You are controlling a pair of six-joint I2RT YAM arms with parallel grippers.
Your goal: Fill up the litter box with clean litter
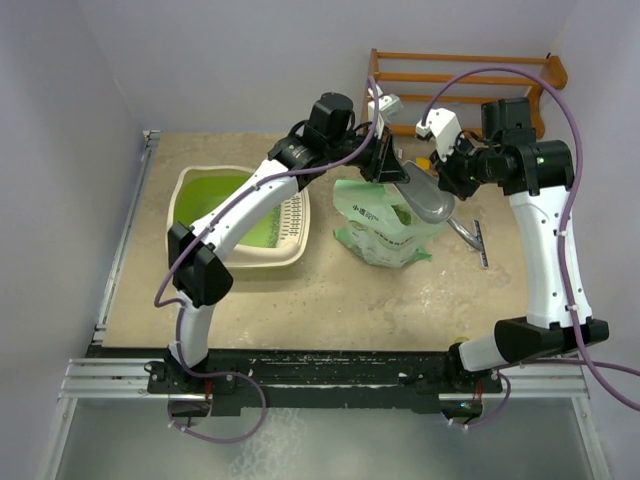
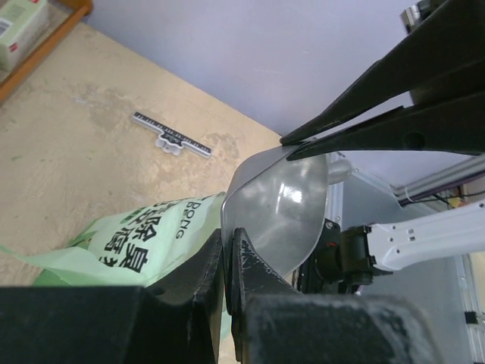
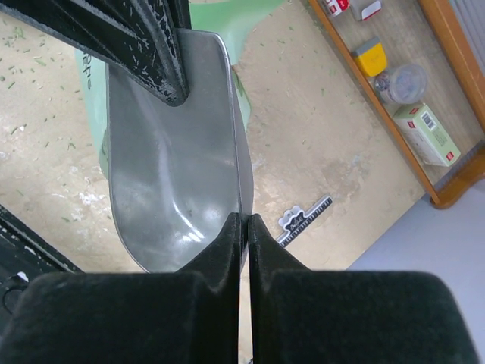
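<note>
A grey metal scoop (image 1: 427, 196) is tilted over the open green-and-white litter bag (image 1: 385, 225), its handle pointing to the lower right in the top view. My left gripper (image 1: 400, 181) is shut on the scoop's rim at one side; in the left wrist view the scoop (image 2: 280, 205) rises from between its fingertips. On another stretch of the thin rim my right gripper is shut, with the edge running between its fingers. Left of the bag stands the cream litter box (image 1: 265, 257), with green litter in it.
A wooden rack (image 1: 440, 77) stands behind the bag, with a small carton (image 3: 427, 134) and a clear jar (image 3: 402, 83). A black-and-white clip (image 1: 481, 243) lies right of the bag. Floor scattered with green litter bits stretches in front.
</note>
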